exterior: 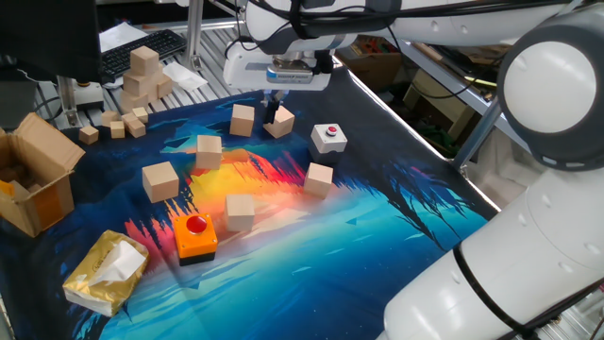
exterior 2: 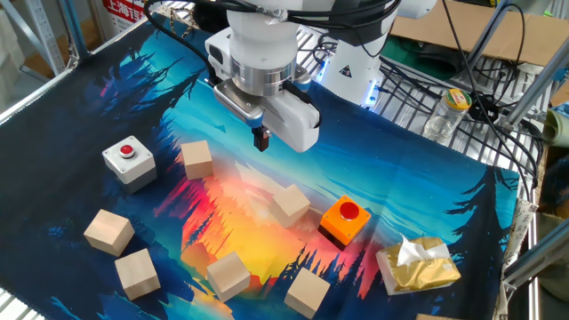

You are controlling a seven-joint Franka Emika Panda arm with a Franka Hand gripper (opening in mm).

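Note:
My gripper [exterior 2: 260, 140] hangs in the air above the cloth, its dark fingertips pointing down. In exterior view 1 the gripper [exterior: 273, 109] overlaps a wooden block [exterior: 282, 122], but exterior view 2 shows it well away from any block. The fingers look like one dark piece, so their opening is unclear; no object shows at them. Several wooden blocks lie spread out, including one [exterior 2: 196, 160] near the white box with a red button [exterior 2: 130, 162] and another [exterior 2: 290, 205] beside the orange box with a red button [exterior 2: 345, 220].
A gold tissue pack [exterior: 107, 272] lies near the orange box. An open cardboard box [exterior: 38, 179] and a stack of blocks [exterior: 144, 80] stand at the left. In exterior view 2, a jar [exterior 2: 446, 116] stands beyond the cloth. The cloth's blue front area is clear.

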